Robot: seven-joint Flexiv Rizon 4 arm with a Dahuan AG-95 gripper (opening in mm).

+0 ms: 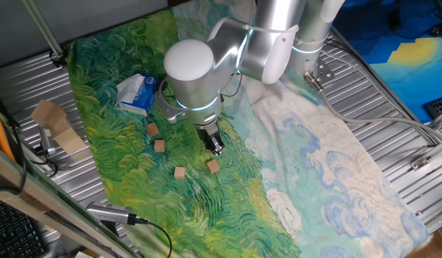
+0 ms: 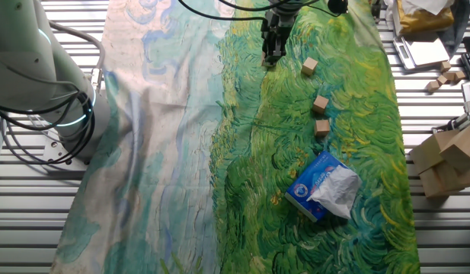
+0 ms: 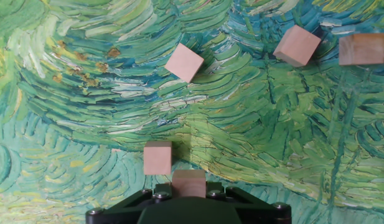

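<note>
In the wrist view a small wooden cube (image 3: 188,176) sits between the fingertips of my gripper, which looks shut on it. A second cube (image 3: 157,159) rests on the cloth just to the left, close by but apart. Farther out lie a tilted-looking third cube (image 3: 184,63) and, at the upper right, a pair: one cube (image 3: 297,46) and a darker-grained cube (image 3: 361,49). Exterior view 1 has my gripper (image 1: 216,148) pointing down low over the cloth beside a cube (image 1: 213,166); the held cube is hard to make out there.
A blue tissue box (image 1: 138,94) stands on the painted cloth (image 1: 299,179) behind the cubes. An open cardboard box (image 1: 57,127) lies off the cloth at the left. A camera (image 1: 110,213) sits near the front left edge. The cloth's right side is clear.
</note>
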